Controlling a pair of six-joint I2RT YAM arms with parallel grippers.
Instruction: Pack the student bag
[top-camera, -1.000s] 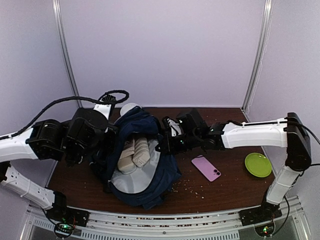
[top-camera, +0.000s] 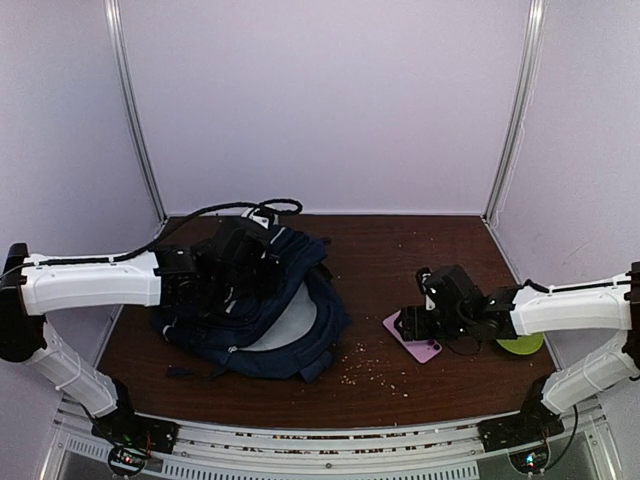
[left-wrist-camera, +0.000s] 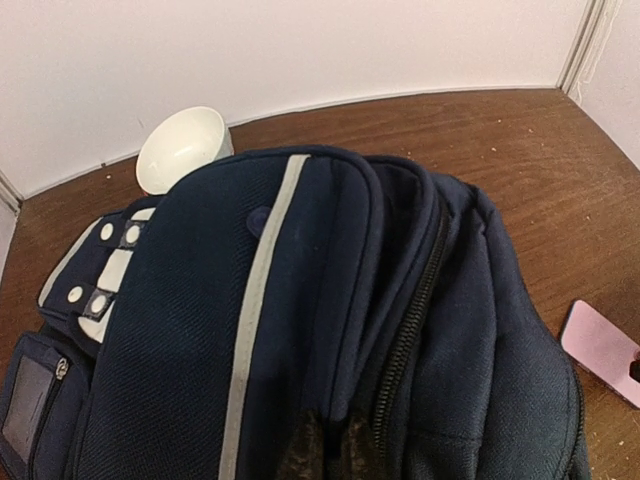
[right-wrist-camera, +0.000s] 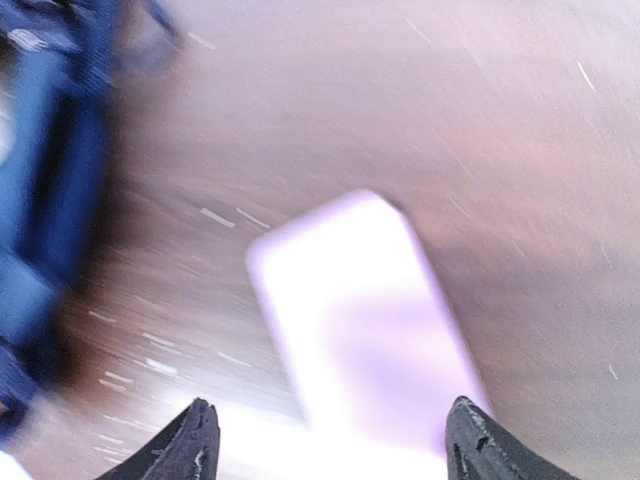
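The navy student bag (top-camera: 305, 345) lies on the left half of the table, its pale grey lining (top-camera: 290, 322) showing at the gap. My left gripper is shut on the bag's fabric beside the zipper (left-wrist-camera: 408, 345). On the bare table to the right lies a pink phone (top-camera: 425, 350), flat and apart from the bag. Over its near side hangs my right gripper, its fingers part open with the blurred phone below and between the fingertips. Nothing appears gripped there. The bag's inside is mostly hidden.
A white bowl (left-wrist-camera: 185, 150) stands behind the bag. At the right a green plate (top-camera: 522, 344) is partly covered by my right arm. Small crumbs (top-camera: 365, 370) lie between bag and phone. The back right of the table is clear.
My right gripper has left the bag's edge and moved right, over the phone. The left gripper has come right with the bag's flap, covering the slippers that showed inside earlier.
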